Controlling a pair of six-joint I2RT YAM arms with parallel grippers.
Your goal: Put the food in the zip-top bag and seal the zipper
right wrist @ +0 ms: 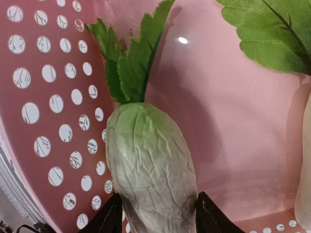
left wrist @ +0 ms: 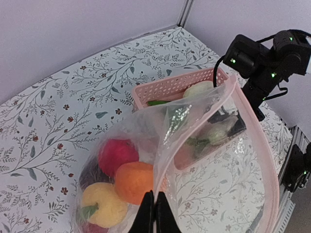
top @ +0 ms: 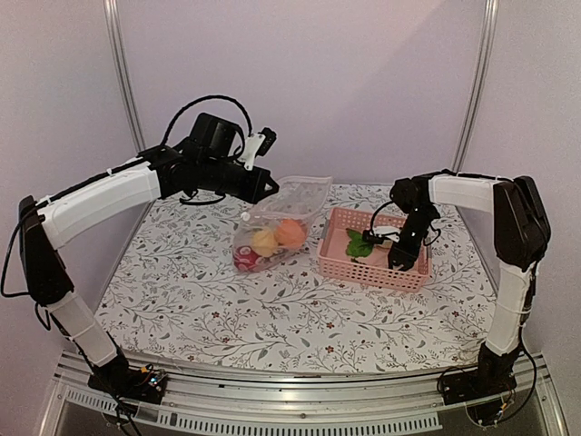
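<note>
The clear zip top bag (top: 304, 193) stands left of the basket, held up by its rim, with my left gripper shut on that thin edge. Its mouth gapes to the right. Inside lie a red item (left wrist: 116, 156), an orange one (left wrist: 134, 182) and a yellow one (left wrist: 104, 204), with a further reddish piece below. Down in the pink basket (top: 363, 272), my right gripper has its fingers on either side of a pale, green-topped vegetable (right wrist: 150, 155). They look close to its sides; whether both press on it cannot be told.
A second pale vegetable (right wrist: 305, 160) and a green leaf (right wrist: 277, 34) lie farther across the basket floor. The perforated basket wall (right wrist: 58, 107) runs close beside the vegetable between my fingers. The front of the patterned table (top: 263, 327) is clear.
</note>
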